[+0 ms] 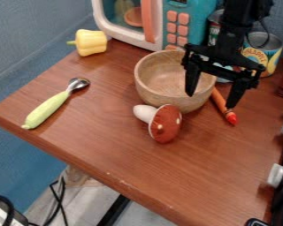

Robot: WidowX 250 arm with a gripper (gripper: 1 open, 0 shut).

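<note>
My black gripper [212,88] hangs over the right part of a wooden bowl [158,81], its two fingers pointing down and apart, so it stands open; whether a finger touches the bowl I cannot tell. In front of the bowl lies a red-capped toy mushroom [164,124]. An orange crayon [228,110] lies right of the bowl, partly hidden by the gripper.
A scoop with a yellow-green handle [46,109] and a yellow pepper [89,41] lie left. A toy microwave [127,18] and cans [269,55] stand behind, white-knobbed black gear [279,172] at right. The table's front [156,177] is clear.
</note>
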